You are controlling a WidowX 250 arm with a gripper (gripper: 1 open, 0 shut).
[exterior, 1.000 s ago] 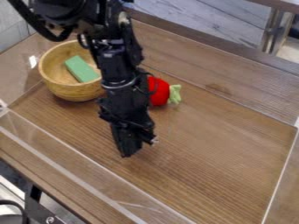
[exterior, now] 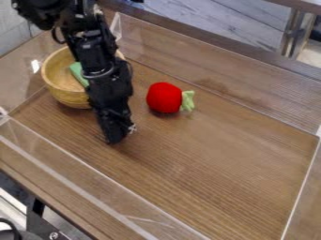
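My gripper (exterior: 115,131) is a dark arm reaching down from the top left to the wooden table. Its tip is low over the tabletop, just right of and below a yellow bowl (exterior: 59,73), which it partly hides. A green item (exterior: 75,69) shows in the bowl behind the arm. A red round object with a pale green top, like a tomato or strawberry (exterior: 164,97), lies to the right of the arm. The fingers are too dark and small to tell whether they are open or shut.
The wooden tabletop (exterior: 213,169) is clear across the right and the front. A wooden ledge with a metal post stands at the back right corner. A dark cable shows at the lower left edge.
The arm has moved left and somewhat up in the view, toward the bowl, now covering more of it and uncovering more of the red object.
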